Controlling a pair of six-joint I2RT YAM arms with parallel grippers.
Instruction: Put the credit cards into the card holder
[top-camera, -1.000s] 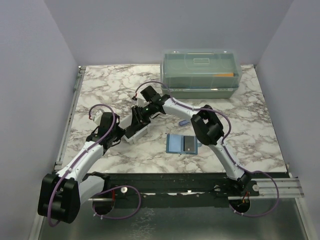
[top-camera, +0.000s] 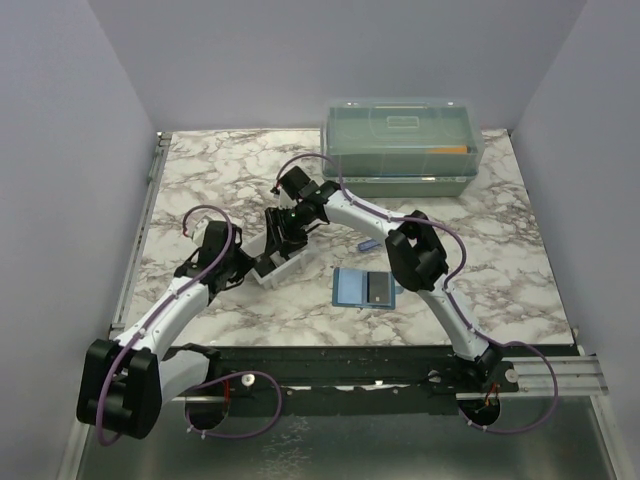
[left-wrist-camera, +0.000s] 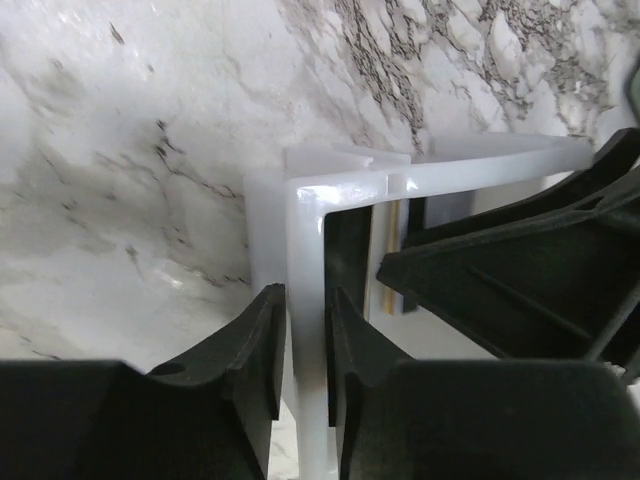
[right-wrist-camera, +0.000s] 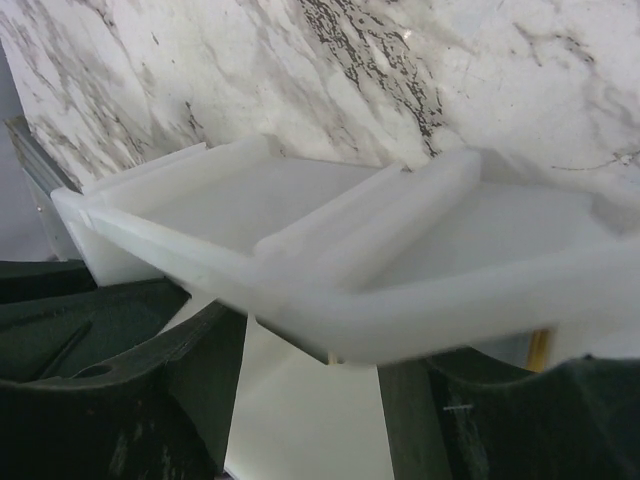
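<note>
The white card holder (top-camera: 282, 271) stands left of the table's middle with dark cards inside. My left gripper is at its left end, fingers either side of the white wall; its fingers look part closed, and whether they grip is unclear. My right gripper is open over the holder's white rim (right-wrist-camera: 470, 305). In the left wrist view its dark body (left-wrist-camera: 520, 270) covers part of the slots, where dark and gold card edges show.
A translucent green box (top-camera: 400, 135) stands at the back right. A blue flat object (top-camera: 350, 287) lies front right of the holder, a small blue item (top-camera: 368, 245) behind it. The table's (top-camera: 500, 260) right side is otherwise clear.
Both grippers and the holder have shifted slightly to the right in the top view since about a second ago.
</note>
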